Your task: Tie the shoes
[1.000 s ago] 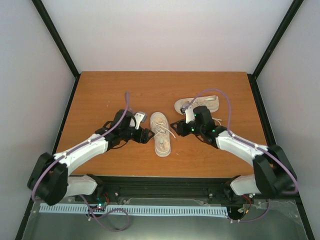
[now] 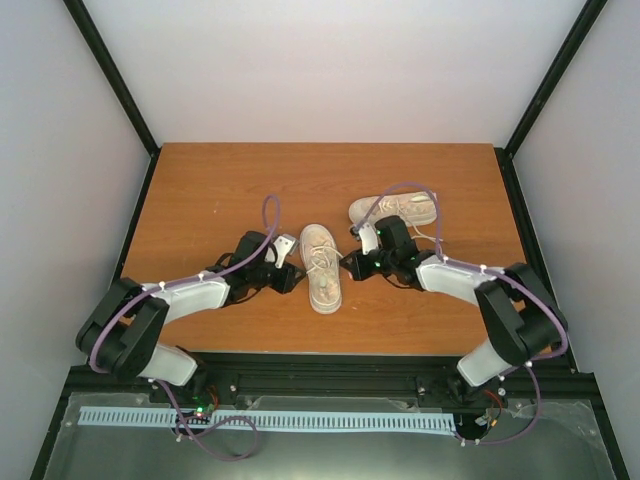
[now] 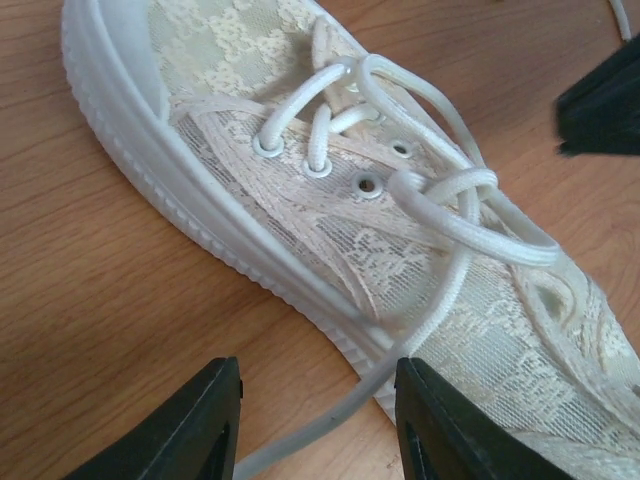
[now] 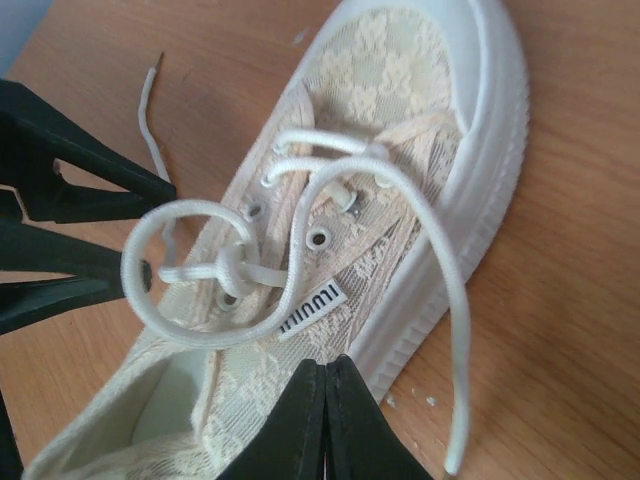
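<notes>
A cream lace shoe (image 2: 322, 290) lies upright between both arms. Its white lace (image 4: 213, 342) forms a loop and a crossing over the tongue. My right gripper is shut with nothing between its fingers; the hanging lace end (image 4: 456, 452) is outside them, to their right in the right wrist view. On the other side, my left gripper is open, its fingers partway apart over the shoe's edge. Another stretch of lace (image 3: 330, 418) runs down across the gap between them. Whether it touches either finger, I cannot tell.
A second shoe (image 2: 365, 208) lies on its side behind my right arm, its loose laces on the wood. The back left of the brown table (image 2: 220, 180) is bare. Both grippers are close together over the near shoe.
My left arm has shifted slightly. My right gripper has closed just beside the hanging lace end and missed it.
</notes>
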